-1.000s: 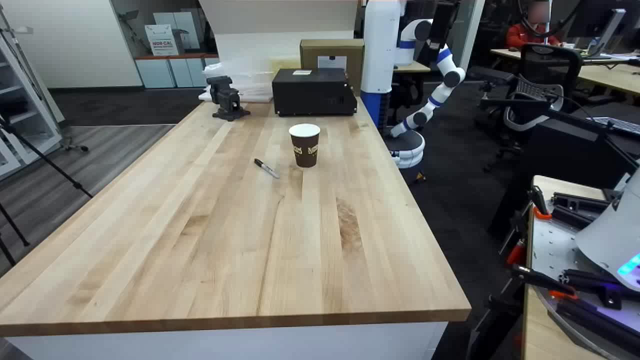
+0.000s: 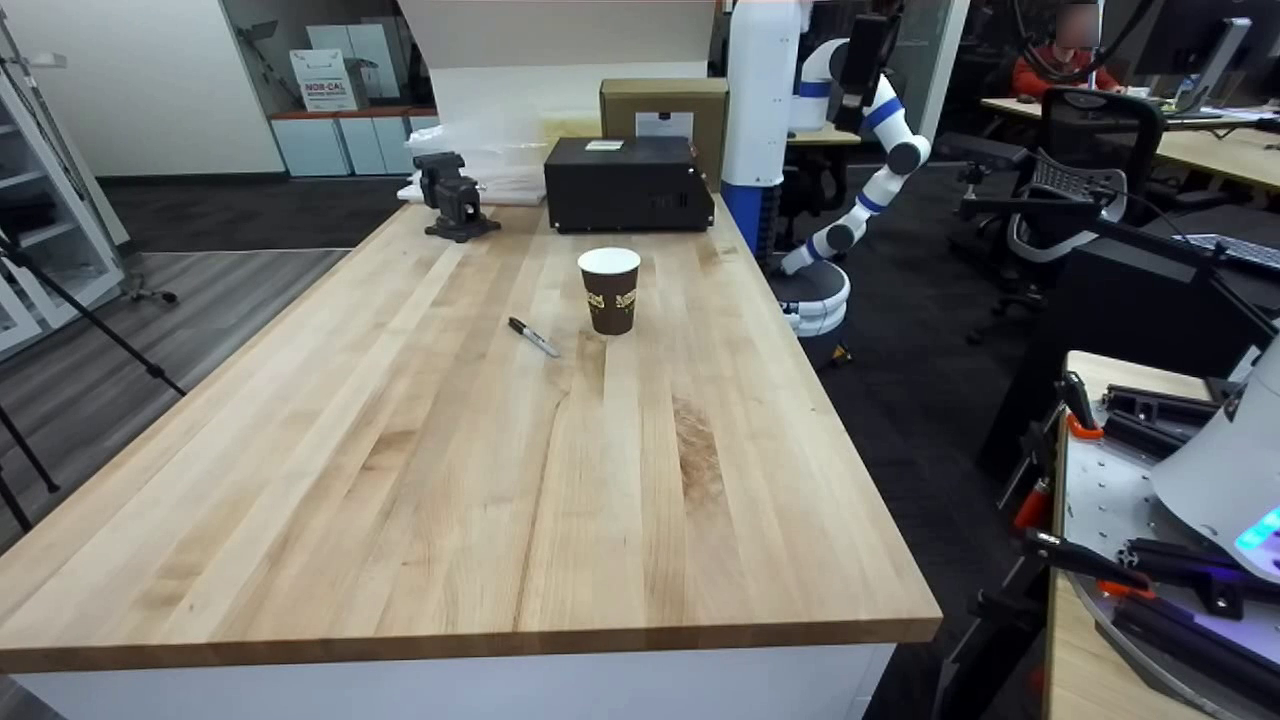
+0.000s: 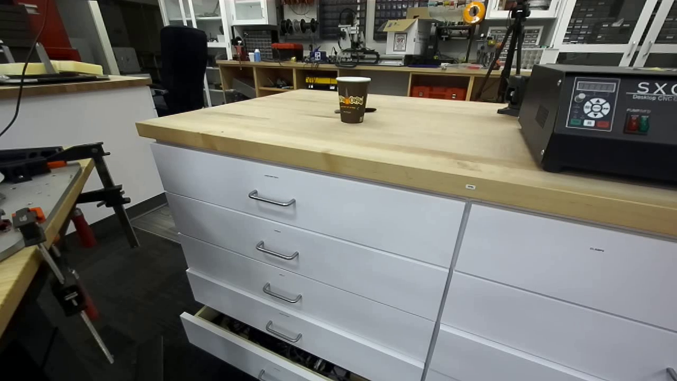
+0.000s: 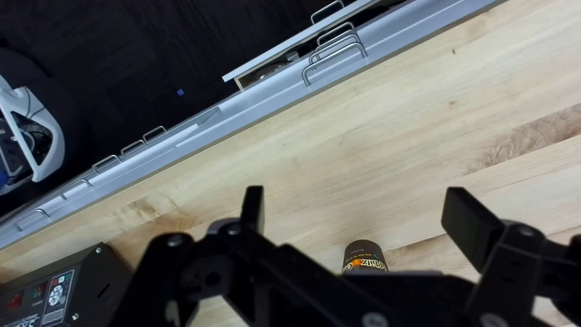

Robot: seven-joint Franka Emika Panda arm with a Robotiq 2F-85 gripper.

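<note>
A dark brown paper cup [image 2: 611, 294] with a white rim stands upright on the wooden table [image 2: 480, 504]. Beside it, to the left in exterior view 1, lies a black-capped marker [image 2: 533, 336]. From exterior view 2 the cup [image 3: 353, 101] partly hides the marker [image 3: 369, 110]. My gripper is open in the wrist view, its fingers wide apart with bare wood visible between them. The cup [image 4: 363, 256] shows low in that view, its lower part in the picture cut off by the gripper's body. No marker is visible there.
A black machine [image 2: 627, 184] and a small black vise [image 2: 453, 198] occupy the far end. Below the tabletop, one drawer [image 3: 254, 346] is pulled out. Clamps [image 2: 1086, 558] lie on the side bench. Most of the near tabletop is clear.
In exterior view 1, the dark object at the top right and the cable near the top edge have shifted slightly. Cup and marker have not moved.
</note>
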